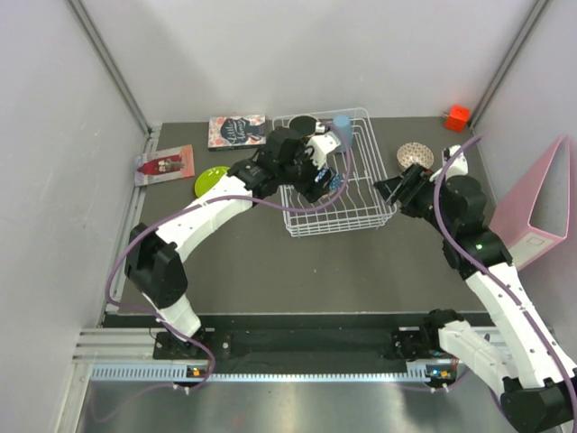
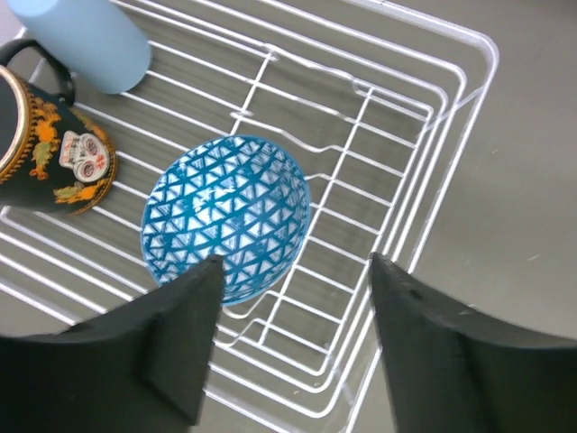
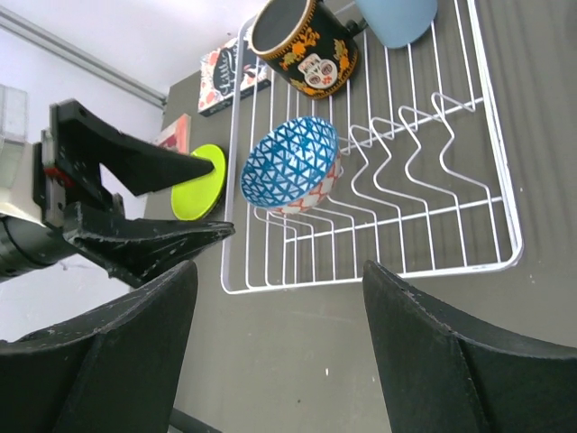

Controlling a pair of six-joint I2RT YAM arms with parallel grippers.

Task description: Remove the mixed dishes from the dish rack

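Observation:
A white wire dish rack (image 1: 361, 216) holds a blue-patterned bowl (image 2: 225, 207), a dark mug with orange decoration (image 2: 81, 158) and a light blue cup (image 3: 397, 16). My left gripper (image 1: 320, 189) hangs over the rack's front left; in the left wrist view its parted fingers (image 2: 149, 370) frame the near edge of the bowl, with nothing between them. My right gripper (image 1: 393, 188) stands open by the rack's right side, empty in the right wrist view.
A green plate (image 1: 211, 179) and two flat printed items (image 1: 236, 133) lie left. A patterned round dish (image 1: 415, 155), orange cube (image 1: 457, 117) and pink binder (image 1: 534, 207) are right. The front worktop is clear.

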